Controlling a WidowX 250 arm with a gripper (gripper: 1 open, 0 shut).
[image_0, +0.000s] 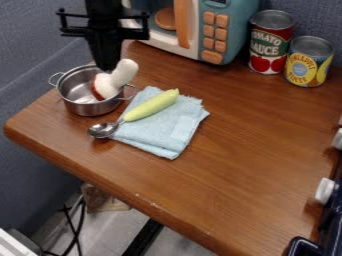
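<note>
The black gripper (104, 62) hangs over the right side of a steel pot (78, 100) with two handles. Just below and right of its fingertips a white object (123, 74) with a red part (103, 87) stands tilted in or above the pot; whether the fingers hold it I cannot tell. A metal spoon with a yellow-green handle (152, 105) lies on a light blue cloth (170, 135).
A toy microwave (229, 35) stands at the back, with a tomato sauce can (269, 45) and a yellow can (307, 63) to its right. Black appliances (326, 200) line the right edge. The wooden table (227, 180) is clear at centre and front.
</note>
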